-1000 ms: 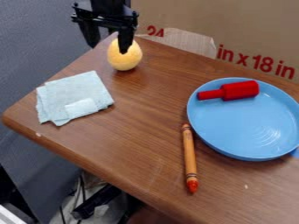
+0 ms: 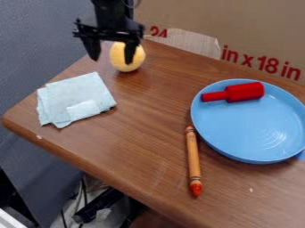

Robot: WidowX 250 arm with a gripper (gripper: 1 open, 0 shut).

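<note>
The black gripper (image 2: pixel 111 52) hangs at the back left over a round yellow object (image 2: pixel 132 57), its fingers apart, one partly in front of that object. A folded pale blue cloth (image 2: pixel 74 99) lies at the left. A blue plate (image 2: pixel 248 134) at the right holds a red cylinder with a handle (image 2: pixel 242 92). An orange crayon (image 2: pixel 193 162) lies left of the plate.
The wooden table (image 2: pixel 131 151) has clear room in its middle and front. A cardboard box (image 2: pixel 244 40) stands behind it. The table's left edge drops away to the floor.
The gripper has moved lower, down toward and partly beside the yellow object. The other objects have not moved.
</note>
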